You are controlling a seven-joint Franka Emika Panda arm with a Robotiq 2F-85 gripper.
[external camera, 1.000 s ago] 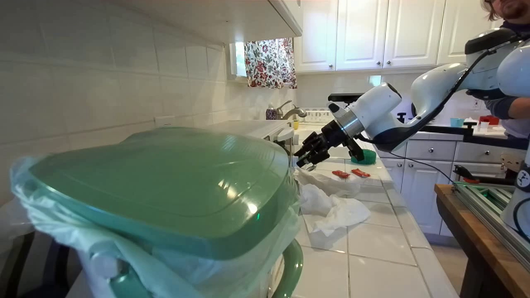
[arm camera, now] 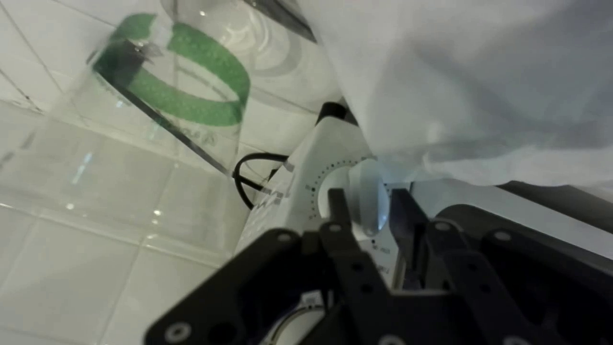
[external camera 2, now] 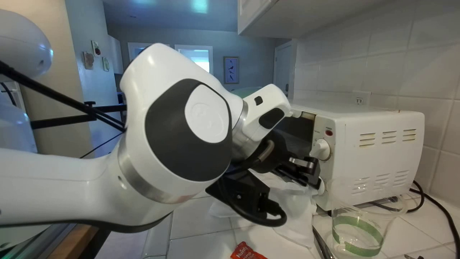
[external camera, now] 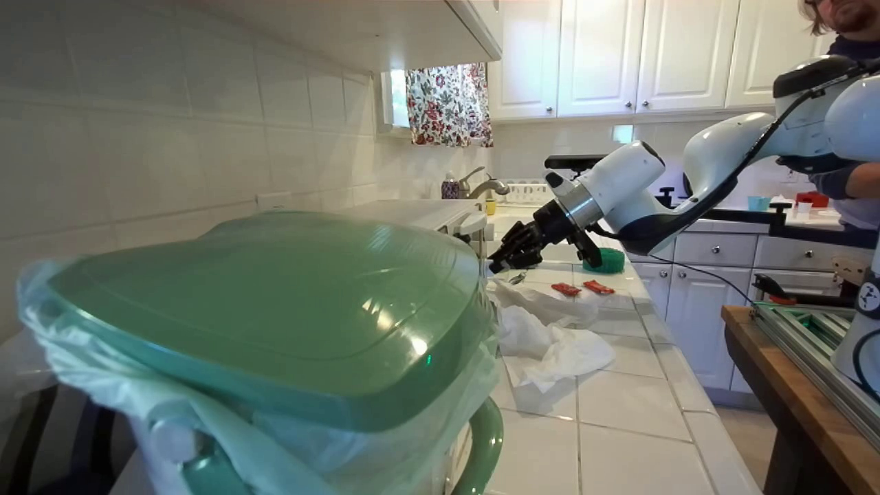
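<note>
The white toaster oven (external camera 2: 371, 151) stands against the tiled wall in exterior view 2. Its upper knob (external camera 2: 320, 149) is plain there, while the gripper (external camera 2: 311, 172) largely covers the lower front corner. In the wrist view, the oven's lower white knob (arm camera: 368, 195) shows between the fingertips of my gripper, which is part open. One finger (arm camera: 339, 207) lies on each side of the knob in that view; whether either touches it I cannot tell. In exterior view 1 the gripper (external camera: 499, 262) is low at the oven's front, its tips partly hidden.
Close beside the oven stands a clear pitcher (external camera 2: 358, 235) with a green band. Crumpled white paper (external camera: 557, 350) lies before the oven, and red packets (external camera: 598, 287) lie farther along the counter. A green-lidded bin (external camera: 289, 289) fills the near left. Bare tiles (external camera: 631, 404) show at right.
My gripper has shifted slightly toward the oven in exterior view 1, with small movement along the arm. The paper, packets and bin have not visibly moved.
</note>
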